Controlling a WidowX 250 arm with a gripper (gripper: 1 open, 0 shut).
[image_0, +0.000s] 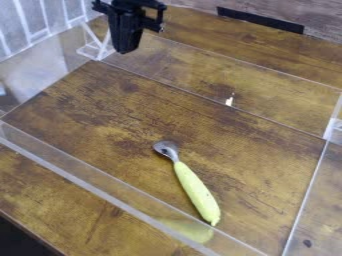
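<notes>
My black gripper hangs at the top left of the camera view, high over the back left part of the wooden floor, its tip shut with nothing visible between the fingers. Well apart from it, in the lower middle, lies a utensil with a metal head and a long pale yellow-green handle, slanting toward the lower right.
Clear low plastic walls bound the wooden area on several sides. A white rack stands at the upper left, and a dark slot is at the back right. Most of the floor inside is bare.
</notes>
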